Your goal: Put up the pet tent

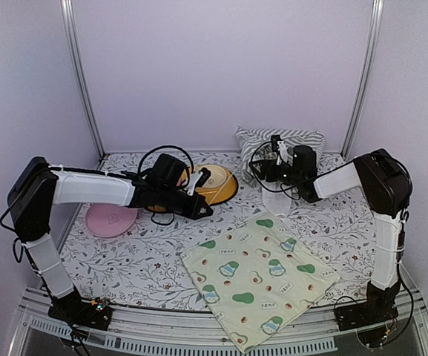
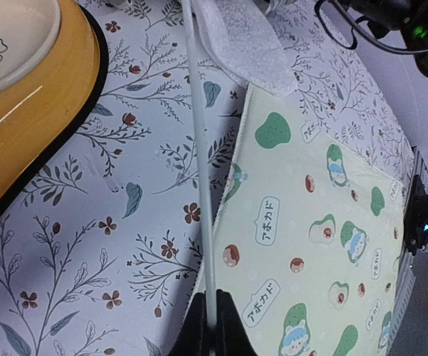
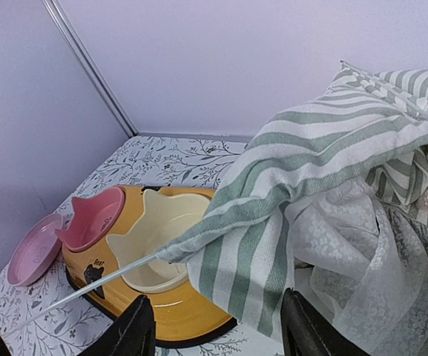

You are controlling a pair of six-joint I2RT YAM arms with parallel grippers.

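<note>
My left gripper (image 1: 202, 208) is shut on a thin white pole (image 2: 199, 148), which runs up and away from its fingers. In the right wrist view the pole (image 3: 95, 286) enters a sleeve of the green-and-white striped tent fabric (image 3: 303, 148), which lies bunched at the back right with white sheer cloth (image 3: 347, 274) beneath. My right gripper is open, its fingers just below a hanging striped flap, with nothing visibly gripped.
An orange pet feeder (image 3: 176, 311) with cream and pink bowls stands at back centre-left, beside a pink plate (image 1: 110, 221). A cream avocado-print mat (image 1: 258, 282) lies front centre. The table (image 1: 124, 274) is clear at front left.
</note>
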